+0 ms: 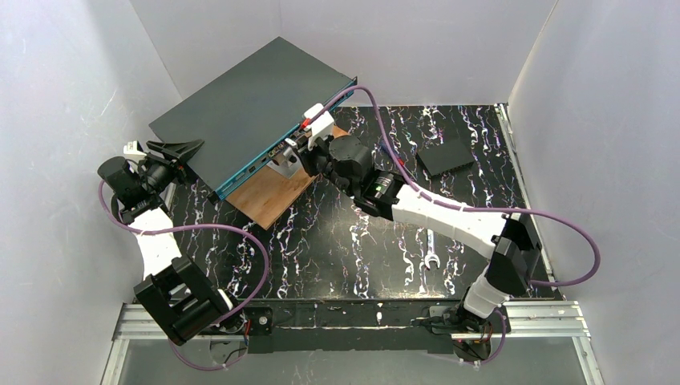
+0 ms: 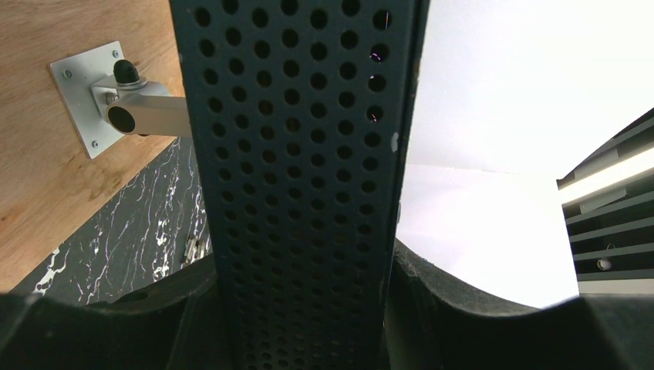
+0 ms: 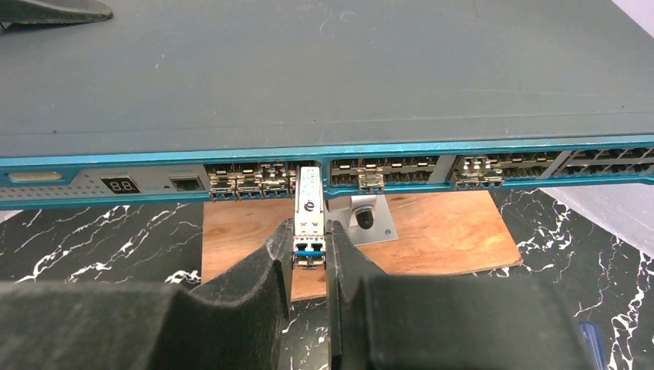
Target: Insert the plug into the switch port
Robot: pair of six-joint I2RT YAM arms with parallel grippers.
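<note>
The grey switch [image 1: 248,104] with its teal port face [image 3: 116,160] rests tilted over a wooden board [image 1: 265,200]. My left gripper [image 1: 180,152] is shut on the switch's side, a perforated black panel [image 2: 301,169] in the left wrist view. My right gripper is shut on a silver plug [image 3: 308,200], held at the row of metal ports just left of the middle; whether it sits inside a port cannot be told. Other metal modules [image 3: 474,171] sit in ports along the face.
A dark box [image 1: 445,156] and a wrench [image 1: 431,249] lie on the marble table right of the switch. A metal bracket [image 2: 85,92] is fixed to the board. The table's front middle is mostly clear.
</note>
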